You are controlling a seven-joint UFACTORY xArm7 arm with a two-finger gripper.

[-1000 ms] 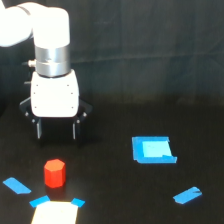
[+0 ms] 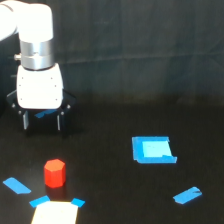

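Note:
My white gripper (image 2: pixel 42 120) is at the upper left, its two thin fingers pointing down and open with only a bit of blue tape on the table behind visible between them. Below it and slightly to the right, a red hexagonal block (image 2: pixel 55 173) rests on the black table. A pale yellow square (image 2: pixel 54 213) framed by blue tape lies at the bottom edge, just under the red block. To the right, a light blue square (image 2: pixel 156 149) sits inside a blue tape outline.
Short strips of blue tape lie at the lower left (image 2: pixel 16 186) and lower right (image 2: pixel 187 195). The middle and right of the black table (image 2: pixel 120 190) are mostly clear.
The gripper has shifted left and a little upward, away from above the red block. The block and taped squares are unchanged.

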